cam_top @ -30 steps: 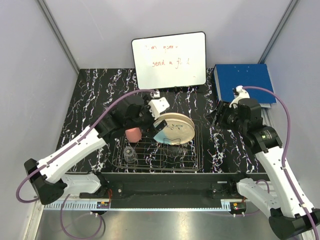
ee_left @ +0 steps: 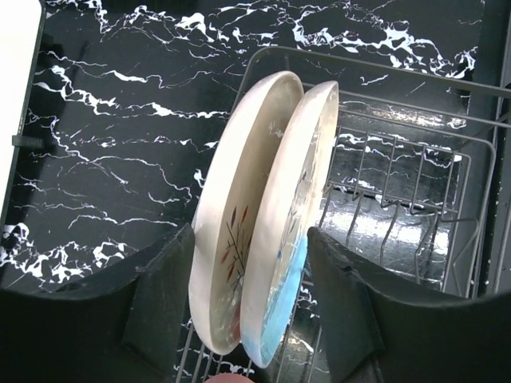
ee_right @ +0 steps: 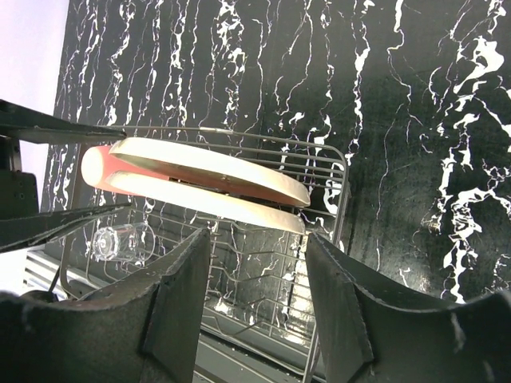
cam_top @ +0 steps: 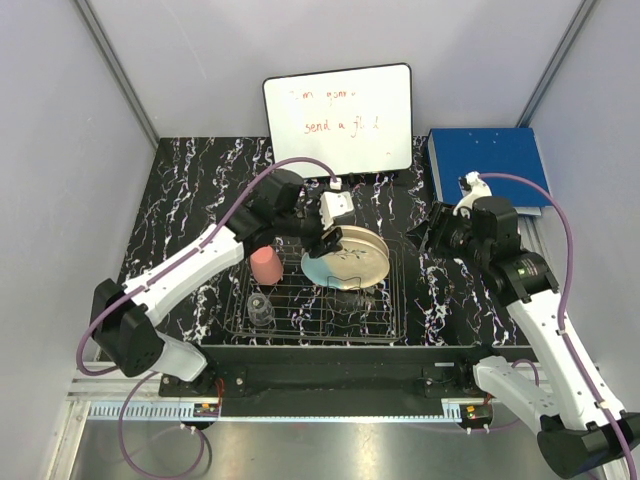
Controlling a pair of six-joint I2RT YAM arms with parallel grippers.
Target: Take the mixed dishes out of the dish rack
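Two cream plates with floral print, one partly light blue, stand on edge in the wire dish rack. My left gripper is open over their left end; in its own view its fingers flank the pair. A pink cup and a clear glass occupy the rack's left side. My right gripper hangs open at the rack's right end, its fingertips near the plates' right ends in its view, nothing between them.
A whiteboard with red writing stands behind. A blue board lies at back right. Bare black marble counter surrounds the rack on the left, back and right.
My left arm has moved to the right and its gripper now sits over the plates. My right arm has shifted very little.
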